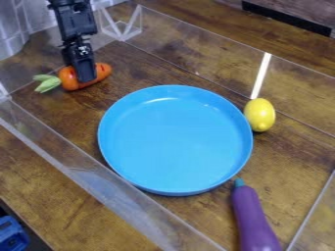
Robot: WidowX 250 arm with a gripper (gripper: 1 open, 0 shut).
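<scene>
My dark gripper (81,69) is lowered at the upper left onto an orange carrot toy (96,75) with green leaves (49,83). The fingertips sit at the carrot's body and partly cover it; whether they are closed on it I cannot tell.
A large blue plate (174,137) fills the middle. A yellow lemon-like toy (260,115) lies to its right, a purple eggplant-like toy (253,218) at the lower right. A blue object (11,233) sits at the lower left edge. Clear tray walls border the wooden surface.
</scene>
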